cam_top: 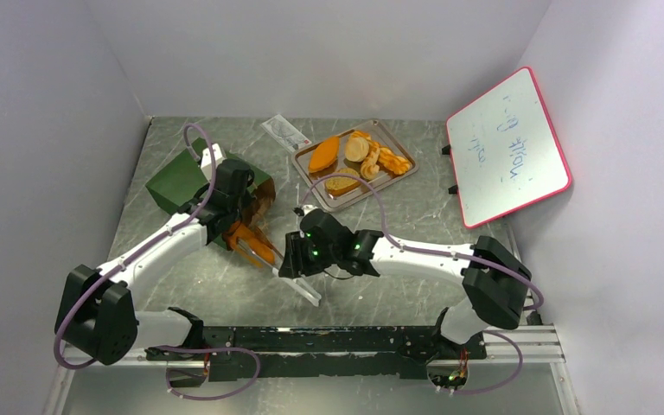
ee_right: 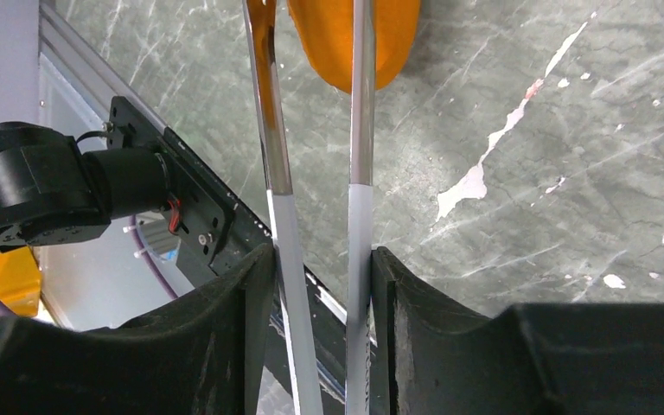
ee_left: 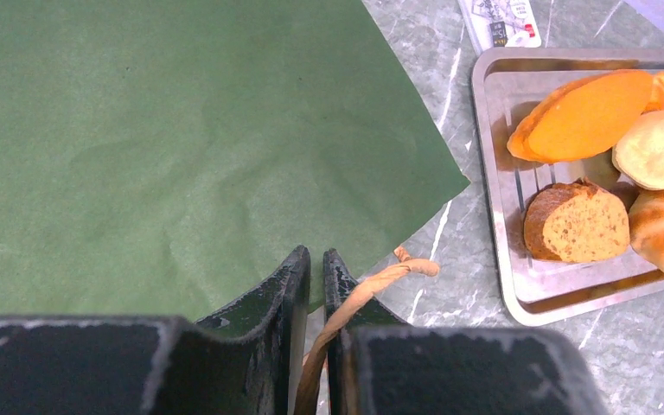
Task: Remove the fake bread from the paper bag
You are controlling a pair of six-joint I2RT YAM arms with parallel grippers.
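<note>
The green paper bag lies on its side at the left. My left gripper is shut on its edge, by a twisted paper handle. Orange fake bread sticks out of the bag's mouth, toward the front. My right gripper holds long metal tongs between its fingers, their tips over the orange bread; whether they grip it is unclear.
A metal tray with several fake breads stands at the back middle. A flat packet lies beside it. A whiteboard stands at the right. Bare table lies between tray and front edge.
</note>
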